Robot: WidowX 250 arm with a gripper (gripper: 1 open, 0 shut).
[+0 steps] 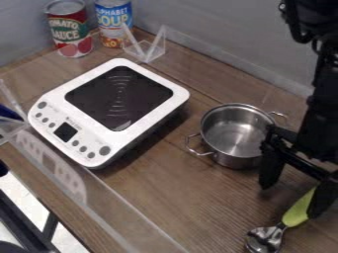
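My black gripper (294, 174) hangs at the right side, open, just right of a steel pot (235, 131) with two loop handles. A spoon with a green handle (298, 209) lies on the wooden counter below the gripper, its steel head (264, 239) toward the bottom of the view. The gripper partly covers the upper end of the handle. A white induction cooker (81, 122) with a dark top sits on the left.
A tomato sauce can (70, 32) and an alphabet soup can (114, 24) stand at the back left corner. Clear plastic panels edge the counter at left. Bare wood (172, 188) lies in the front middle.
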